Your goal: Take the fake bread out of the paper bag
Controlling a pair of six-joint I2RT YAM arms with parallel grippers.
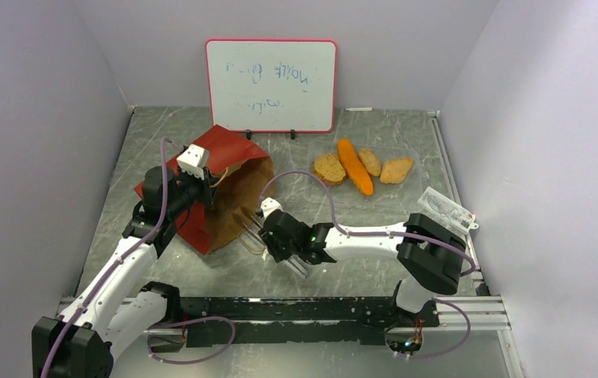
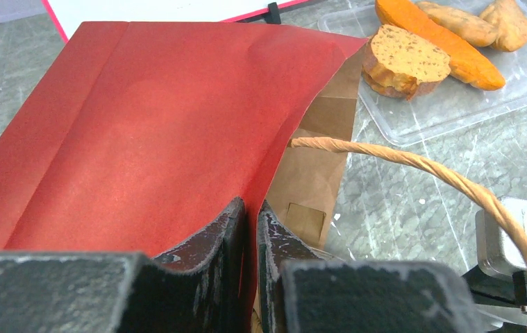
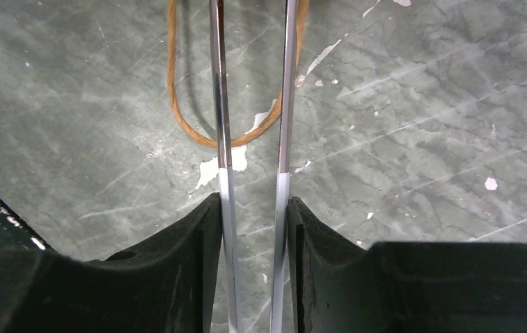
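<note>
On its side lies the red paper bag [image 1: 221,146], brown inside, its mouth facing right. My left gripper is shut on the bag's upper rim and holds it up. Between the right gripper's fingers [image 3: 198,229] are the two arms of metal tongs [image 3: 223,139], spread apart with table and part of a twisted handle showing between them. In the top view the right gripper [image 1: 268,242] is at the bag's mouth and the tong tips reach in at the lower part. Any bread deep in the bag is hidden.
A clear tray [image 2: 448,118] at the back right holds a bread slice [image 1: 329,169], an orange baguette [image 1: 355,167] and two rolls [image 1: 396,170]. A twisted handle [image 3: 177,104] loops on the table below the tongs. A whiteboard [image 1: 270,85] stands behind.
</note>
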